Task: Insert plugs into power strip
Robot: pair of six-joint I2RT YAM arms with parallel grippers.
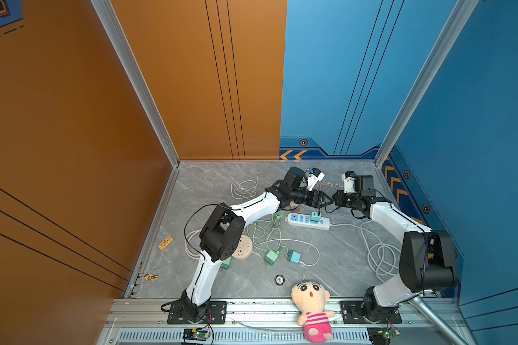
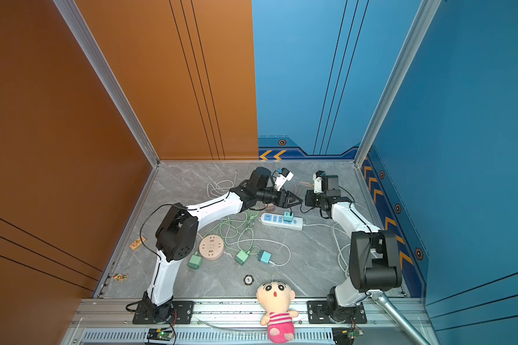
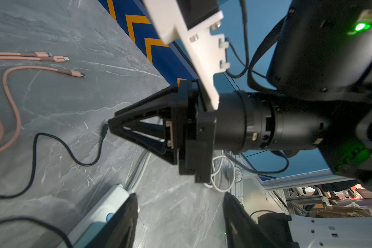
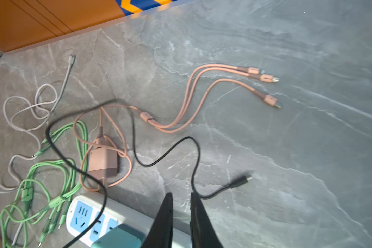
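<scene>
The white power strip (image 1: 297, 220) lies mid-table, with a teal plug (image 1: 315, 216) seated near its right end. From that plug a black cable (image 4: 169, 153) loops up and over the table, ending in a small black connector (image 4: 240, 180). Above the strip, my left gripper (image 1: 330, 200) stands open with nothing visible between its spread fingers. Facing it from the right, my right gripper (image 1: 335, 199) is shut; its fingertips hang close to the connector (image 3: 105, 129) in the left wrist view. Nothing shows clearly between them.
Green plugs (image 1: 271, 257), a blue plug (image 1: 294, 256) and a round pink strip (image 2: 211, 247) lie nearer the front. Green cables (image 4: 68, 173) and pink cables (image 4: 177, 124) clutter the left and back. The two grippers are close together. A white cable lies coiled at the front right.
</scene>
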